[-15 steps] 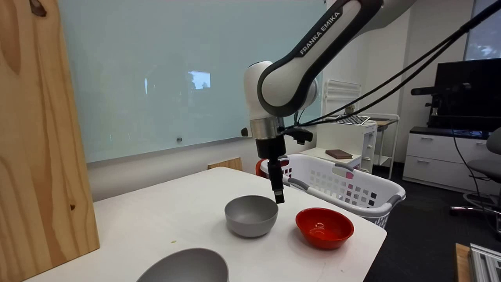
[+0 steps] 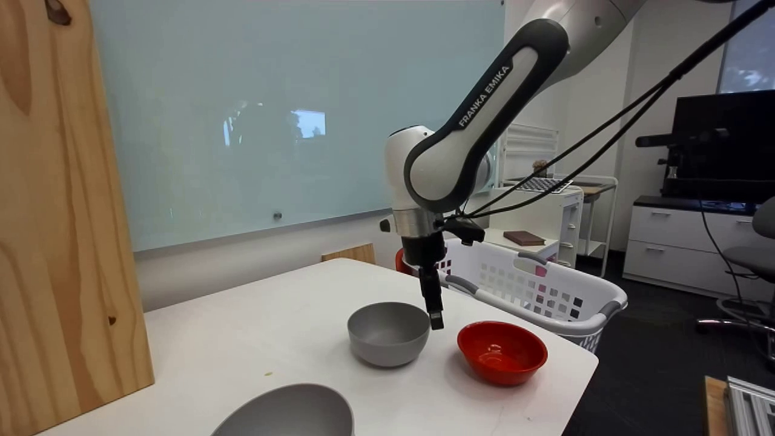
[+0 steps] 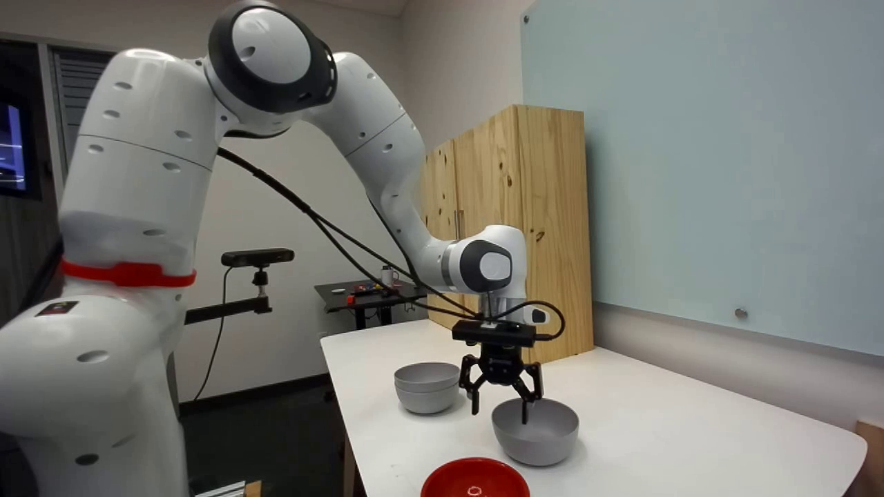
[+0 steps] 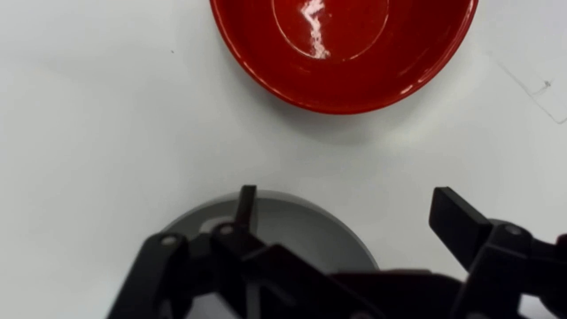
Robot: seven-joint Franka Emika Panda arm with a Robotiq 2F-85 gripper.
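Observation:
My gripper (image 3: 499, 411) stands open over the near grey bowl, its fingers pointing down and spread apart with nothing held between them. In the wrist view one finger (image 4: 246, 207) lies over the inside of the grey bowl (image 4: 297, 228), and the other finger (image 4: 457, 226) is over bare table to the right of it. Seen from exterior view 1, that grey bowl (image 2: 389, 335) rests upright on the white table, just left of the fingers. A glossy red bowl (image 2: 502, 352) sits empty to its right, apart from it. Whether a finger touches the rim I cannot tell.
Another grey bowl (image 2: 290, 414), which looks like a stack in exterior view 2, stands farther along the table (image 2: 240, 327). A white laundry basket (image 2: 523, 283) stands beyond the table's edge. Behind rises a glass board (image 2: 305, 109); a wooden cabinet (image 3: 551, 232) borders one end.
My gripper has come down and shifted slightly to the right in exterior view 1. The bowls have stayed where they were.

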